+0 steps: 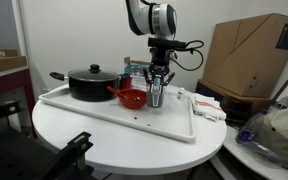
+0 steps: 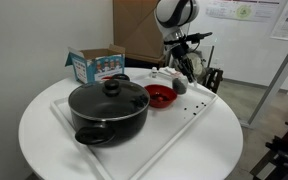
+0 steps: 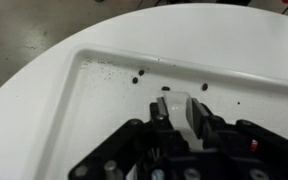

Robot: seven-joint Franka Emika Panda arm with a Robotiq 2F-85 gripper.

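My gripper (image 1: 158,80) is shut on a greyish, see-through cup (image 1: 156,97), which hangs nearly upright over the white tray (image 1: 177,124), just right of a red bowl (image 1: 136,100). In exterior view 2 the cup (image 2: 179,86) appears tilted beside the red bowl (image 2: 162,100), below the gripper (image 2: 187,73). The wrist view shows a pale rim of the cup (image 3: 177,102) between the fingertips; the arm's fingers hide most of it. The cup holds dark bits. Several dark bits (image 3: 205,87) lie loose on the tray.
A black lidded pot (image 2: 110,108) stands on the tray, left of the bowl. Behind are a blue-and-red box (image 2: 96,66) and a white cloth (image 1: 206,106). The front right part of the tray is clear apart from the dark bits.
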